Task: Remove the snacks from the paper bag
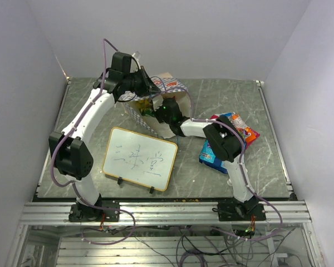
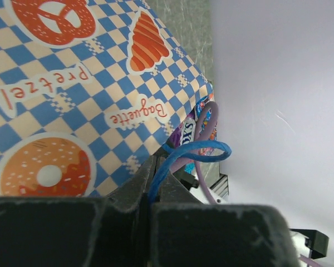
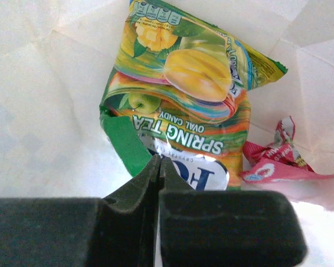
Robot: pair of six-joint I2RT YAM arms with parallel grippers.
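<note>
The paper bag (image 2: 114, 92), blue-checked with bread pictures, lies on its side with its mouth toward the front in the top view. Inside it, a green candy bag (image 3: 183, 125) rests against the white lining. My right gripper is in the bag's mouth, its fingers closed on the green edge of the candy bag; the rest of the candy bag lies beyond the tips. A pink-red wrapped snack (image 3: 281, 153) sits to the right of it. At the bag's top edge, my left gripper is shut, with a blue cord handle (image 2: 181, 153) passing over its fingers.
Several snack packs, including a blue bag (image 1: 212, 157) and an orange one (image 1: 246, 130), lie at the right, partly under the right arm. A whiteboard (image 1: 139, 158) stands in front of the paper bag. Bare table shows at the back right.
</note>
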